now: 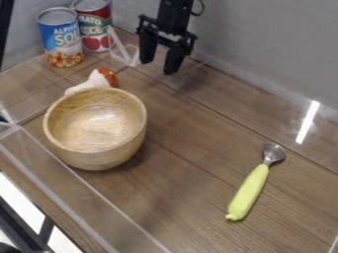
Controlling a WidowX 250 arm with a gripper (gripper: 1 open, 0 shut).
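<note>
My black gripper hangs at the top centre, at the back of the counter near the wall, to the right of the two cans; whether anything is between its fingers is hard to see. A wooden bowl sits at the left. Behind it lies a small white object with an orange-red end. A blue soup can and a red can stand in the back left corner. A spoon with a yellow-green handle lies at the right.
The wooden counter is clear in the middle, between the bowl and the spoon. A pale wall bounds it at the back.
</note>
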